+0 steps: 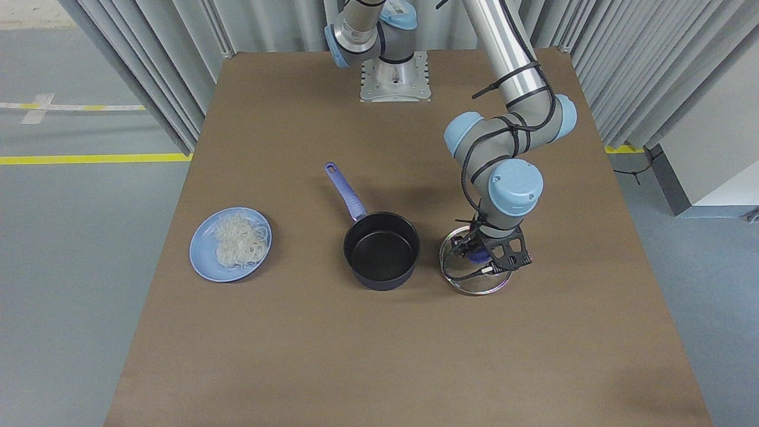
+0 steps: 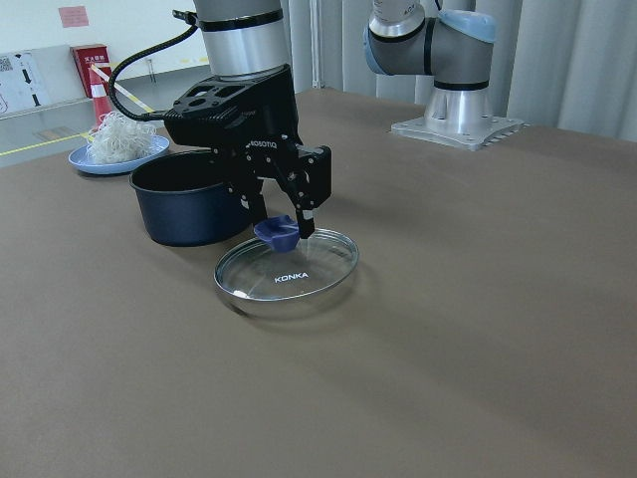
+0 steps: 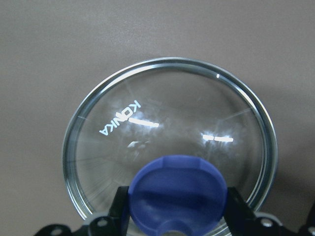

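Note:
The glass lid [image 2: 299,279] with its steel rim and blue knob [image 3: 177,196] is low at the table, right of the pot in the front view. My gripper [image 2: 279,214] is shut on the knob. The dark pot [image 1: 381,257] stands uncovered, empty inside, its purple handle [image 1: 341,185] pointing to the back. A blue plate [image 1: 206,252] with white noodles [image 1: 240,241] lies left of the pot.
The arm's base [image 1: 395,89] is at the back edge of the brown table [image 1: 398,356]. The front of the table and its right side are clear.

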